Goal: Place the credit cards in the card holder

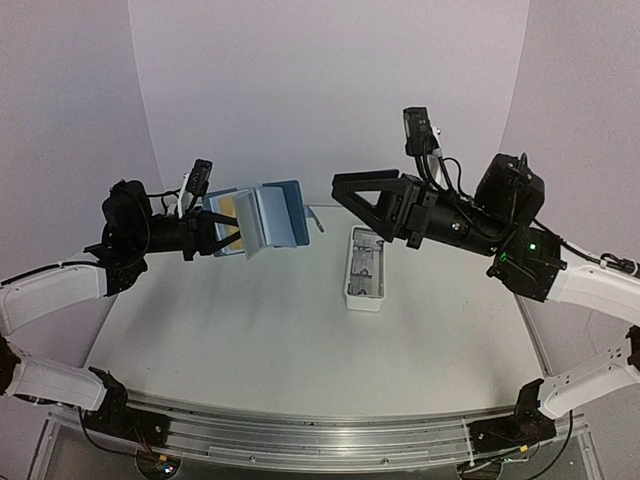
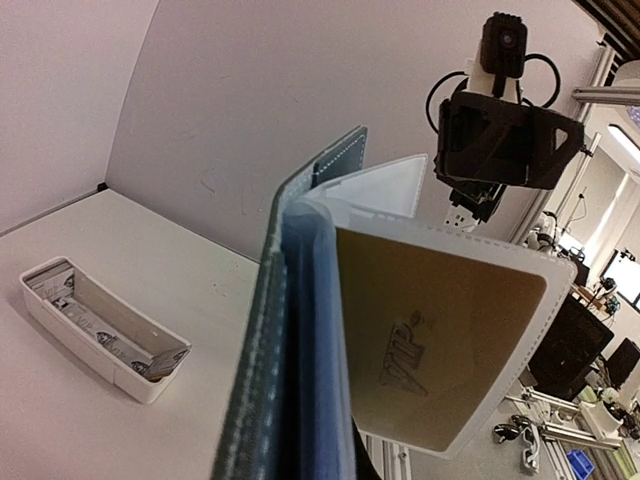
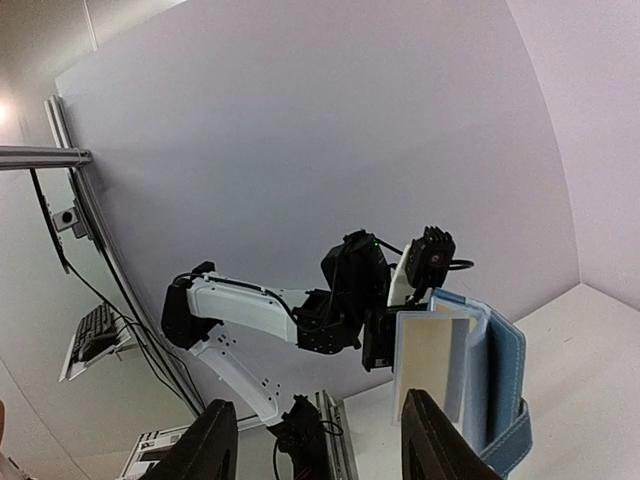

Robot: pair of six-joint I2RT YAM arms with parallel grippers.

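My left gripper (image 1: 238, 230) is shut on the blue card holder (image 1: 288, 205), up off the table. The holder hangs open, with clear sleeves (image 1: 262, 218) fanned out and a tan card (image 2: 425, 340) inside one sleeve in the left wrist view. Its loose strap (image 1: 315, 218) sticks out to the right. My right gripper is open and empty, to the right of the holder and apart from it. On the table stands a white tray (image 1: 364, 304) with several grey cards (image 1: 365, 265) lying in it. The left fingertips are mostly hidden behind the holder in the left wrist view.
The white table (image 1: 250, 350) is bare around the tray. A metal rail (image 1: 300, 420) runs along its front edge, and pale walls (image 1: 330, 90) enclose the back and sides.
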